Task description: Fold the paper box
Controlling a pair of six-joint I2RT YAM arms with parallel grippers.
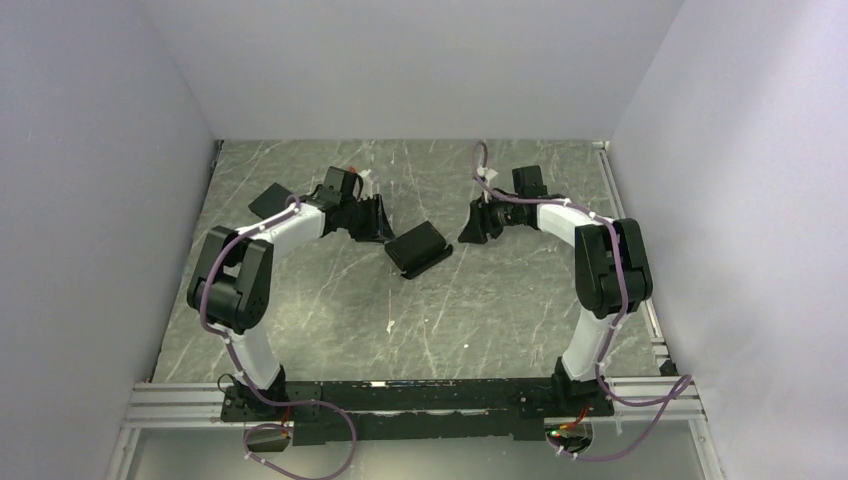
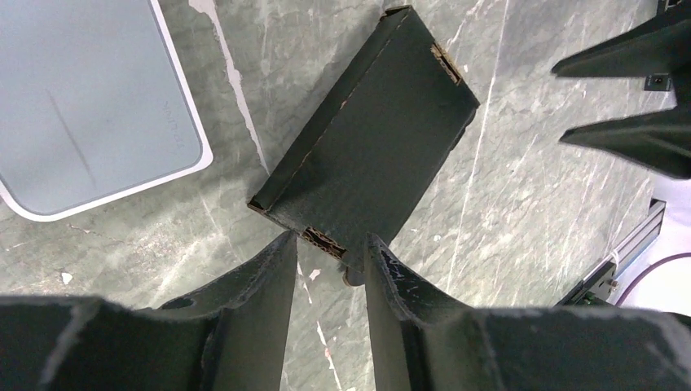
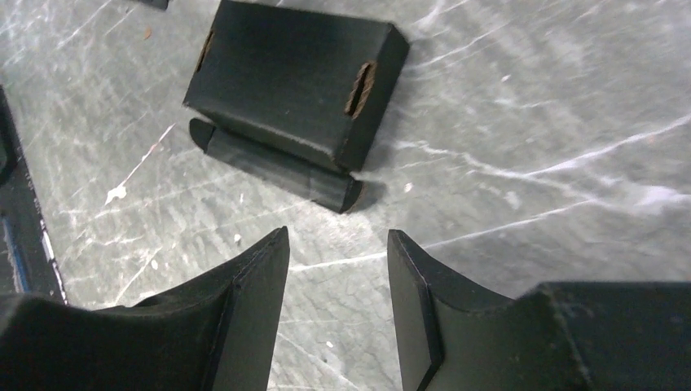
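The black paper box [image 1: 418, 243] rests near the middle of the table, turned at an angle. Its broad face is up, with a narrow slot at each end and a flap [image 3: 281, 169] jutting out along the side facing the robot. My left gripper stands at the box's left end, fingers apart, nothing seen between them; its fingertips lie close to the slotted edge, and I cannot tell whether they touch it. Off the box's right end, clear of it, my right gripper is open and empty.
A flat dark piece [image 1: 270, 200] lies at the back left of the table. Beside the box in the left wrist view is a grey panel with a white rim [image 2: 106, 106]. In front of the box the grey marbled table [image 1: 480, 330] is bare.
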